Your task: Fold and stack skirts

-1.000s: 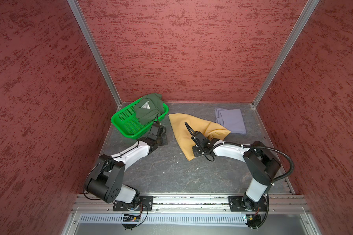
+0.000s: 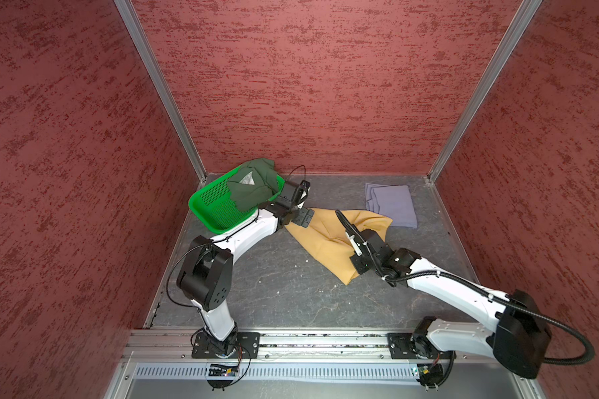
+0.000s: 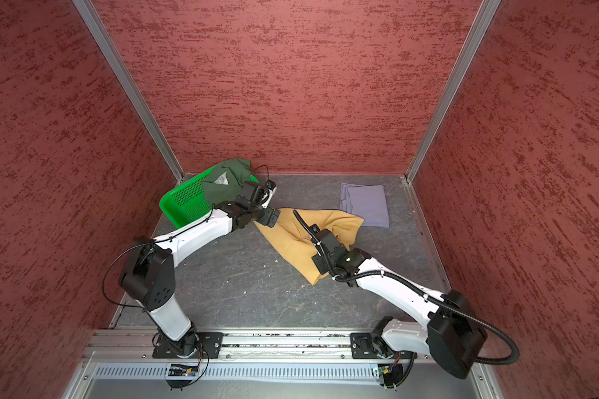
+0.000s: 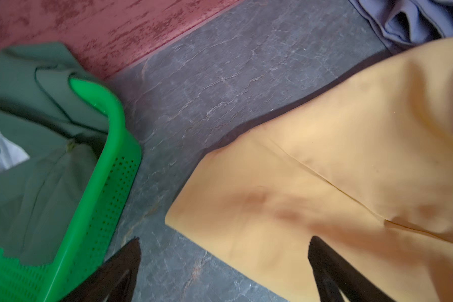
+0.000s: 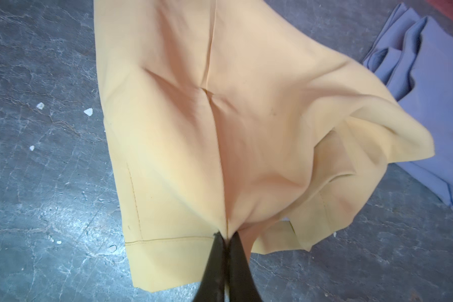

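Observation:
A yellow skirt [image 2: 326, 237] lies spread and wrinkled across the middle of the table. In the right wrist view my right gripper is shut on a pinch of the yellow skirt [image 5: 171, 130], which gathers into folds toward the fingertips. My left gripper stands open above the skirt's left end, with its fingers [image 4: 332, 266] wide apart and nothing held. A folded lavender skirt [image 2: 392, 204] lies flat at the back right, close to the yellow one. A dark green garment [image 2: 249, 186] hangs over the basket's rim.
The green basket [image 2: 209, 211] stands at the back left, close beside my left arm. Bare table [image 2: 279, 286] stretches along the front. Red walls enclose the back and sides.
My right gripper has moved right and toward the front, dragging the yellow skirt with it. My left gripper has swung right and back, from beside the basket to over the skirt's left end.

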